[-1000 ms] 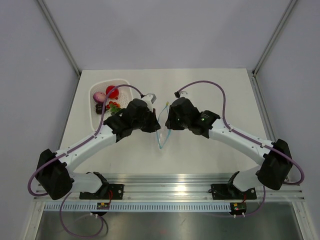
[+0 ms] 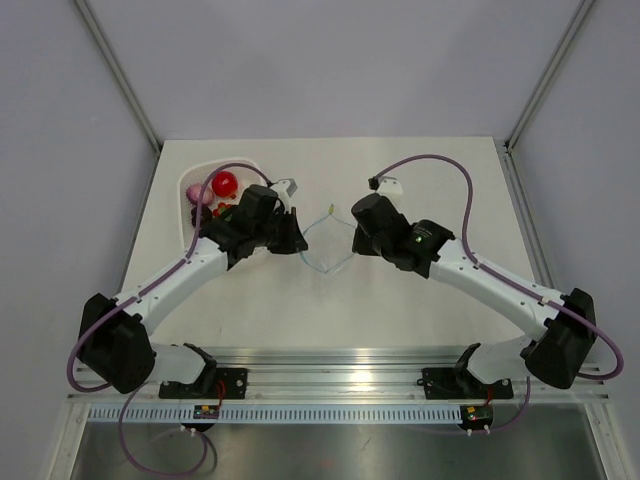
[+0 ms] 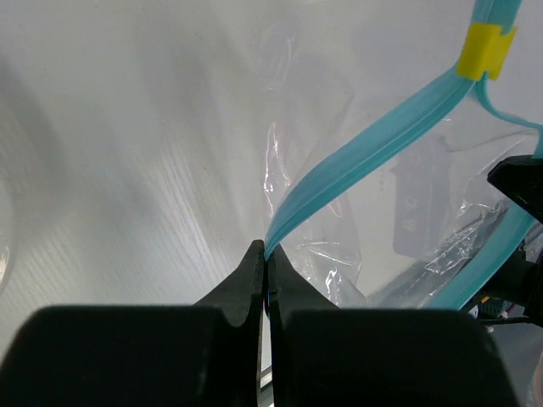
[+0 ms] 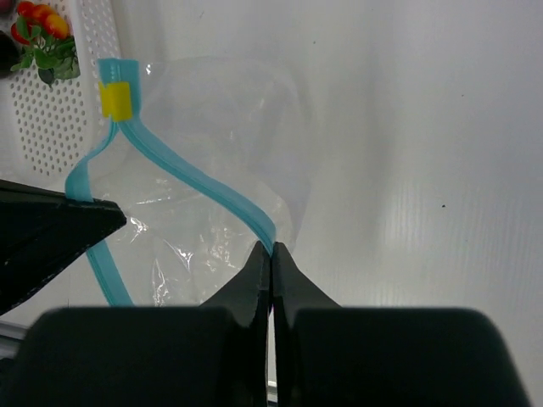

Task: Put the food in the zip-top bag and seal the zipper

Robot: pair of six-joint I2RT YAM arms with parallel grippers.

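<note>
A clear zip top bag (image 2: 328, 240) with a blue rim hangs between my two grippers, its mouth spread open. My left gripper is shut on the blue rim at one side. Opposite it, my right gripper is shut on the other side of the rim. A yellow slider (image 4: 115, 101) sits at the far end of the zipper. The bag looks empty. Food lies in a white basket at the back left: a red tomato-like piece (image 2: 224, 184), a pinkish onion-like piece (image 2: 199, 194) and a leafy bunch with small red pieces (image 4: 47, 38).
The white perforated basket (image 2: 184, 222) stands behind the left arm, partly covered by it. Bare white table (image 2: 440, 175) lies behind and right of the bag. A metal rail (image 2: 330, 358) runs along the front edge.
The grippers have moved apart, left one to the left and right one to the right. Between them the bag's mouth has widened from a narrow slit to a broad diamond.
</note>
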